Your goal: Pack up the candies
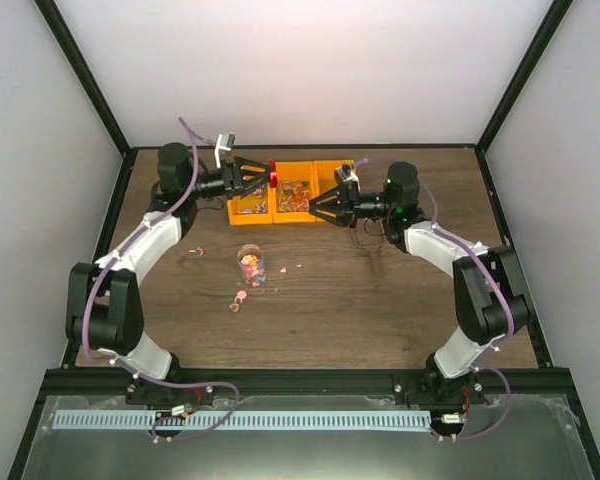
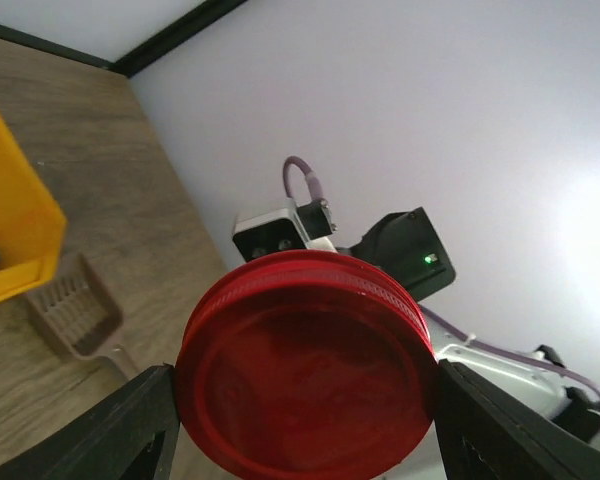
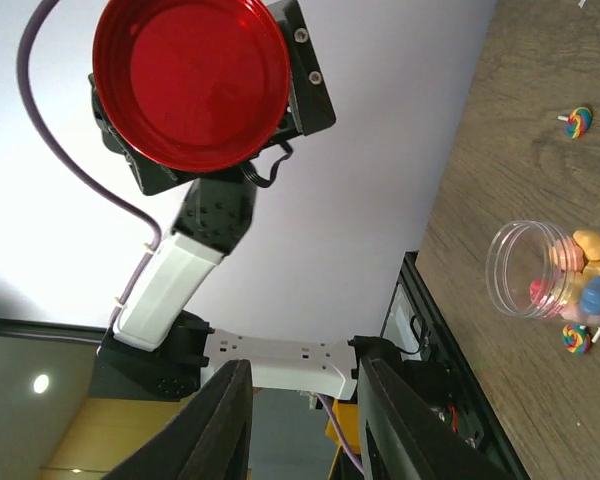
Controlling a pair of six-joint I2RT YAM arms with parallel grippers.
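Note:
A red lid (image 1: 273, 174) is held up near the orange tray, with my left gripper (image 1: 268, 176) shut on it. The left wrist view shows the lid (image 2: 305, 380) between both fingers, hiding what lies behind it. My right gripper (image 1: 315, 208) hangs over the tray's right part, apart from the lid. Nothing is between its open fingers in the right wrist view. A clear jar (image 3: 510, 270) without a lid stands on the table, holding colourful candies (image 3: 598, 295). Loose lollipops (image 3: 578, 122) lie near it.
The orange tray (image 1: 273, 220) at the back has compartments with candies in them. A slotted scoop (image 2: 78, 312) lies on the table beside it. More small candies (image 1: 239, 299) lie in front of the jar. The table's front right is clear.

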